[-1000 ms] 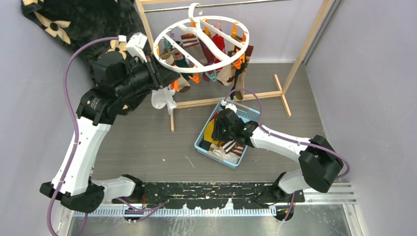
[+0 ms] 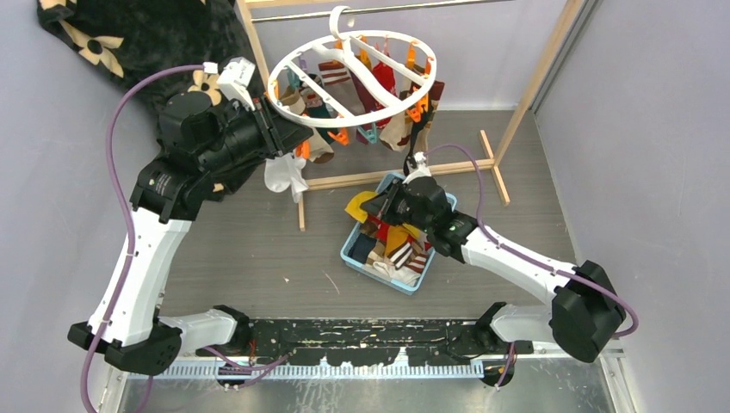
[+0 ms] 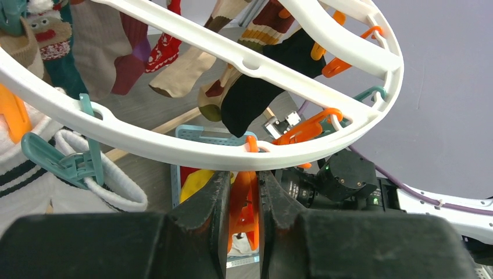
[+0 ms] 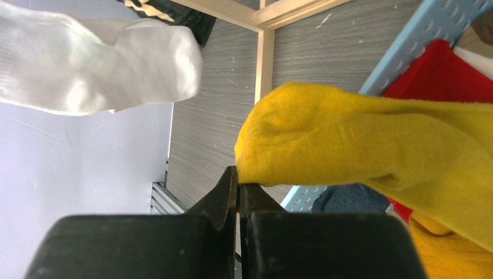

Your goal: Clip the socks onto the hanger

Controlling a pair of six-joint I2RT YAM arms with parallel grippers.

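The white round hanger (image 2: pixel 293 119) hangs at the upper middle with several clipped socks below it. My left gripper is shut on an orange clip (image 3: pixel 249 203) under the hanger's rim. From that clip no sock is seen hanging. A yellow sock (image 4: pixel 325 139) is pinched at its end by my right gripper, which is shut on it. In the top view this yellow sock (image 2: pixel 358 205) juts over the left side of the blue basket (image 2: pixel 355 262), below the hanger. Its far part trails over the basket in the right wrist view.
Other socks fill the basket, among them a red one (image 4: pixel 439 75) and a dark one (image 4: pixel 354 199). A white sock (image 2: pixel 286 174) hangs below the left gripper. The wooden stand (image 2: pixel 344 181) crosses behind the basket. Grey floor lies clear to the left.
My right gripper has moved up and away from the basket's contents, lifting the yellow sock's end. The left arm and the hanger stay in place.
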